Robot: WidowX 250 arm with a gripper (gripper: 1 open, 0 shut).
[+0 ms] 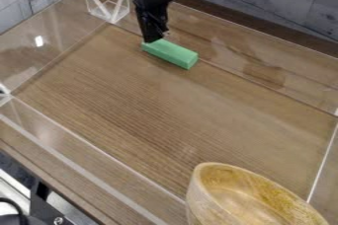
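My black gripper (148,34) is at the top centre of the camera view, pointing down just behind the left end of a green rectangular block (171,54) lying on the wooden table (132,120). Whether its fingers are open or shut is too small and dark to tell.
A cream-yellow bowl or container (244,199) stands at the bottom right. Clear plastic pieces sit at the table's left and upper left. A wall runs along the back. The middle and right of the table are otherwise clear.
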